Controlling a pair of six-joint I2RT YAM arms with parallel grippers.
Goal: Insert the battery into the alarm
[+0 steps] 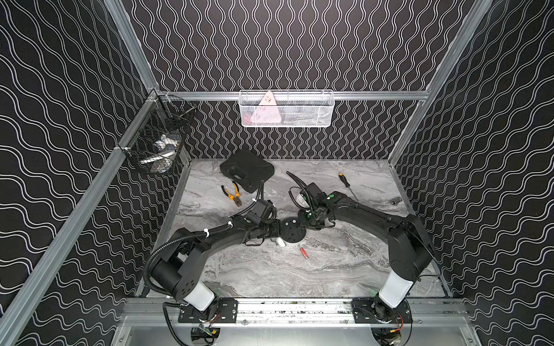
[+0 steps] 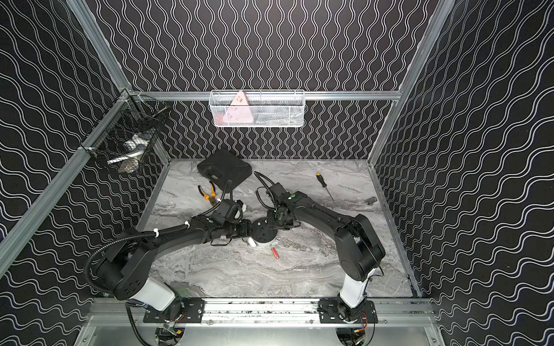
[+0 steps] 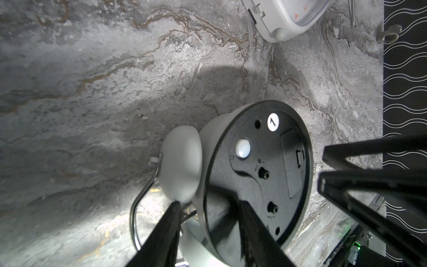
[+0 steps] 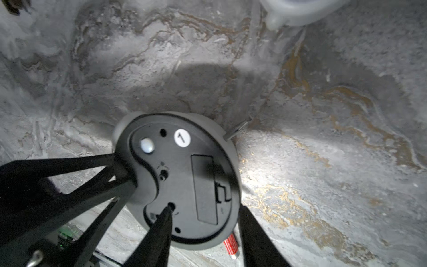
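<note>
The alarm clock (image 4: 184, 178) lies with its black back up. Its rectangular battery cover (image 4: 204, 189) is in place, beside a small latch. The red battery (image 1: 304, 252) rests on the table just in front of the clock; the right wrist view catches part of it below the rim. At the clock's left edge, my left gripper has its fingers apart with the rim between them; whether they press on it I cannot tell. My right gripper is open at the clock's right side, nothing held between its fingers.
A white device (image 3: 289, 20) stands behind the clock, close to the right wrist. Farther back are orange pliers (image 1: 233, 196), a black case (image 1: 248, 170) and a screwdriver (image 1: 344, 180). The table in front of the clock is free apart from the battery.
</note>
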